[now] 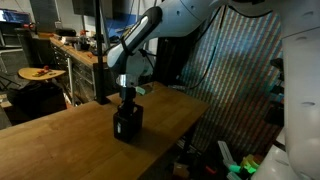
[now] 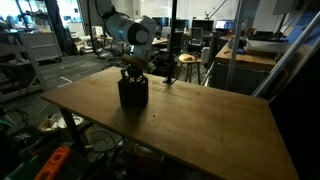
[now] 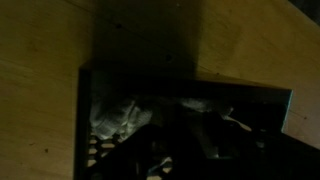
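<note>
A black box (image 1: 127, 126) stands upright on the wooden table, close to the edge nearest the arm. My gripper (image 1: 127, 104) points down at its open top, with the fingertips at or just inside the rim. From the other side, the same box (image 2: 133, 95) shows the gripper (image 2: 132, 73) over its mouth. Inside it, the wrist view shows pale crumpled material (image 3: 118, 118) beside dark perforated walls. The fingers are lost in shadow there; neither their spacing nor anything between them can be made out.
Bare wooden tabletop (image 2: 205, 105) stretches away from the box on one side. A round stool (image 1: 42, 73) and a workbench stand beyond the table. Cables and dark clutter lie on the floor beside the table.
</note>
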